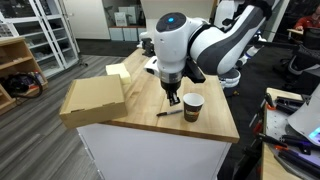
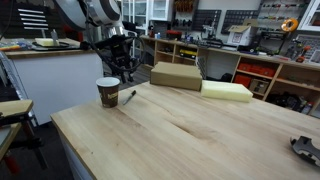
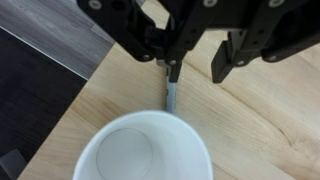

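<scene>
The slim marker (image 1: 170, 113) with a dark end lies on the wooden table, close to the cup. A paper cup (image 1: 193, 107), dark outside and white inside, stands upright near the table's edge. Just above the marker, my gripper (image 1: 174, 99) is open. Seen from the wrist, the gripper has its fingers apart with nothing held between them. Part of the marker (image 3: 171, 92) shows between one finger and the cup's rim (image 3: 143, 116). That finger and the cup hide the marker's ends there.
A cardboard box (image 1: 93, 101) sits at one side of the table, with a pale block (image 2: 226, 91) beside it. A dark metal object (image 2: 306, 148) is at the far right in exterior view 2. Much of the tabletop (image 2: 190, 140) is bare.
</scene>
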